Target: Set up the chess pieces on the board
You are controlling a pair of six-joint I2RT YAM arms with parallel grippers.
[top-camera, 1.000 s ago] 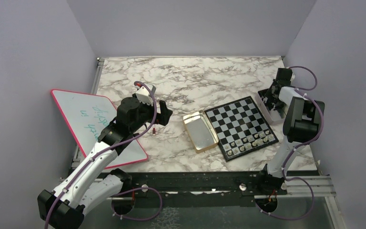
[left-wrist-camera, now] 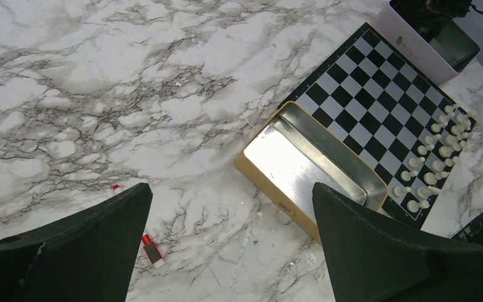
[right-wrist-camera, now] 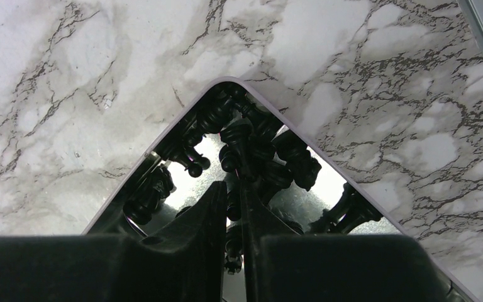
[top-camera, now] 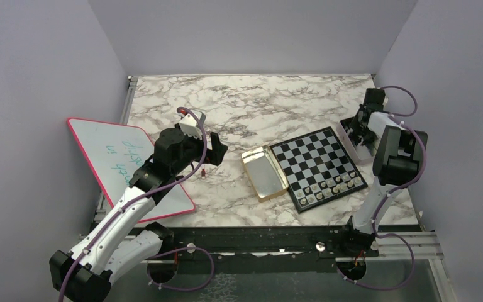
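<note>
The chessboard (top-camera: 311,158) lies flat, with white pieces (left-wrist-camera: 437,160) standing in two rows along its near side; the remaining squares look empty. Black chess pieces (right-wrist-camera: 236,141) lie jumbled in a pale-walled box (right-wrist-camera: 270,110) right of the board. Over this box, my right gripper points down, its fingers (right-wrist-camera: 201,233) separated by a narrow gap. Dark pieces show through that gap, but whether one is gripped is unclear. My left gripper is wide open and empty above the table, left of the gold tin.
An empty gold tin (top-camera: 245,165) adjoins the board's left edge. A whiteboard (top-camera: 113,148) with green writing lies at the left, and a red-and-white marker (left-wrist-camera: 153,253) rests beneath the left gripper. The back of the marble table (top-camera: 239,100) is clear.
My right gripper and wrist have shifted very slightly over the box. The left arm, the board and its white pieces have stayed where they were.
</note>
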